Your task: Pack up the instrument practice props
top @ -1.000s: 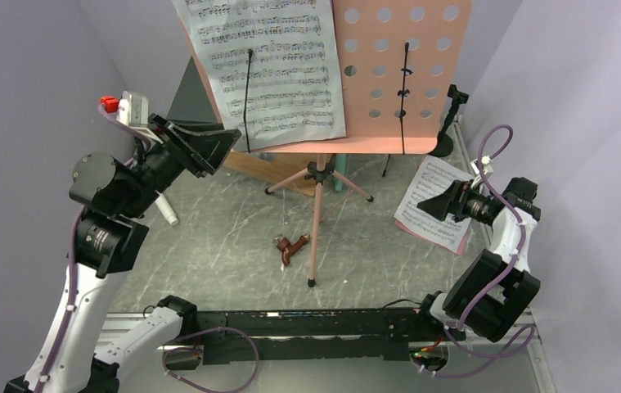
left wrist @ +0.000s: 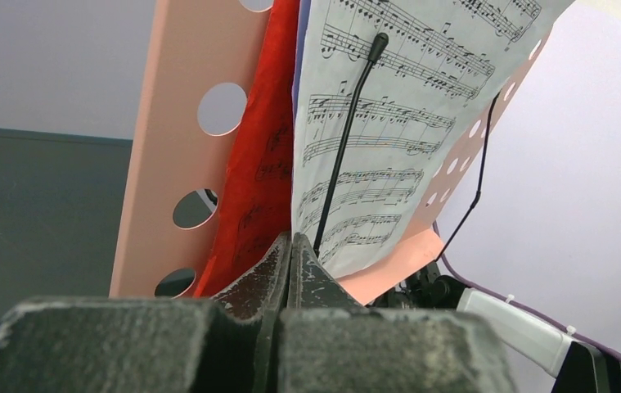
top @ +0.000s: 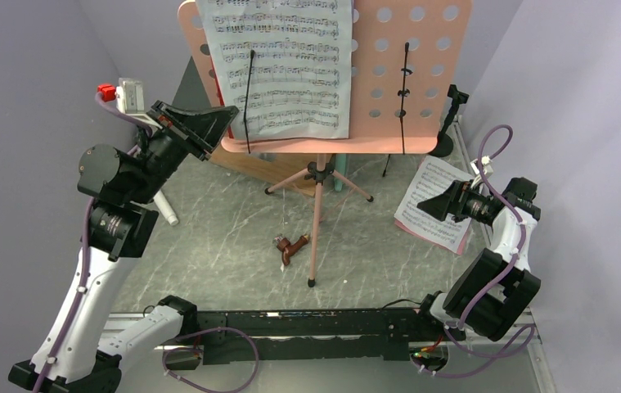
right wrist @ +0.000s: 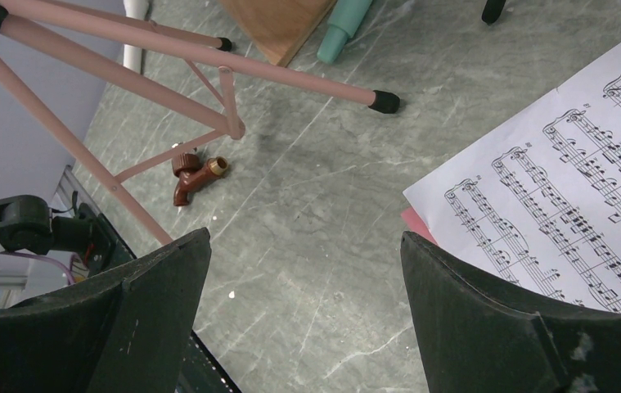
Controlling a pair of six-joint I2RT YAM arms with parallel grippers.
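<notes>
A salmon-pink perforated music stand (top: 376,143) fills the upper middle of the top view. White sheet music (top: 286,74) rests upright on its left half behind a thin black holder arm (top: 248,98), with a strip of red cover (left wrist: 262,155) showing at its left in the left wrist view. My left gripper is shut, its tips at the sheet's lower left edge; whether any paper is between them does not show. Over the floor at right, my right gripper is open and empty beside another music sheet (right wrist: 569,188) with a pink backing.
On the floor lie a brown pipe-like prop (top: 292,248) left of the stand's front leg (top: 317,221), a wooden piece (right wrist: 282,24), a teal tube (right wrist: 345,31) and a white tube (top: 165,208). A black stand (top: 446,135) is at right. Open floor lies between the stand legs and floor sheet.
The sheet on the stand has shifted to the right and straightened, baring a red strip at its left. My left arm has moved slightly; the right arm looks still.
</notes>
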